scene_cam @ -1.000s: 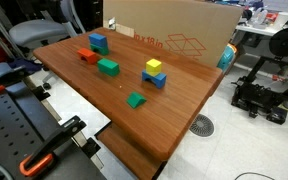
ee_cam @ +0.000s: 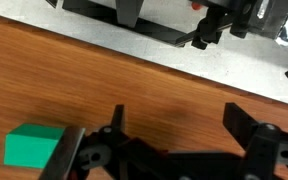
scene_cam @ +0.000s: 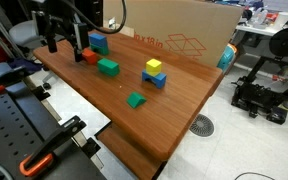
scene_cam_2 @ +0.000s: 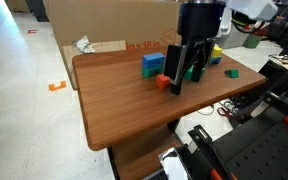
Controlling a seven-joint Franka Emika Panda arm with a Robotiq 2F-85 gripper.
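Note:
Above the near left part of the wooden table hangs my gripper (scene_cam: 65, 50), its fingers open and apart. In exterior view 1 a red block (scene_cam: 88, 56) lies just right of the fingers. A green block (scene_cam: 108, 67) sits a little nearer the camera, and a blue block stacked on a green one stands behind the red one. Farther right, a yellow block (scene_cam: 154, 66) rests on a blue piece (scene_cam: 154, 78). Nearer the table's front lies a small green piece (scene_cam: 136, 100). The wrist view has a green block (ee_cam: 34, 145) beside the left finger; bare wood shows between the fingers.
The wooden table (scene_cam_2: 99, 110) is clear on its left side in exterior view 2. A tall cardboard panel (scene_cam: 184, 28) runs along the back. The robot's dark mount (scene_cam: 19, 130) lies across a gap from the table.
My gripper has come down into view from the upper left, moving right and lower toward the red block. The blocks appear unmoved.

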